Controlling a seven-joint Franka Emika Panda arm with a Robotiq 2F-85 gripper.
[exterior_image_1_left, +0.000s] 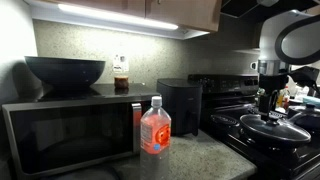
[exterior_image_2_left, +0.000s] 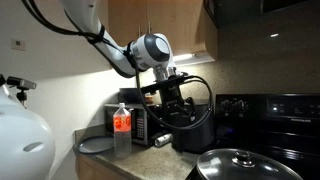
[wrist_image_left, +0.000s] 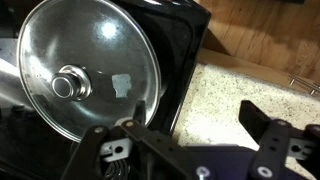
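My gripper is open in the wrist view, its two black fingers wide apart with nothing between them. Beneath it the camera looks down on a glass lid (wrist_image_left: 112, 48) with a round metal knob, left of centre, and on pale countertop (wrist_image_left: 215, 95) to the right. The gripper (exterior_image_1_left: 267, 104) hangs well above and to one side of the lidded pan (exterior_image_1_left: 275, 131) on the stove. From exterior view 2, the arm reaches over the counter, with the pan lid (exterior_image_2_left: 245, 165) in the right foreground.
A clear bottle with an orange-red label (exterior_image_1_left: 155, 128) stands at the counter's front, before a microwave (exterior_image_1_left: 70, 140) bearing a black bowl (exterior_image_1_left: 65, 70) and a small jar (exterior_image_1_left: 121, 82). A black appliance (exterior_image_1_left: 180, 105) sits between microwave and stove. Bare counter (exterior_image_1_left: 205, 160) lies in front of it.
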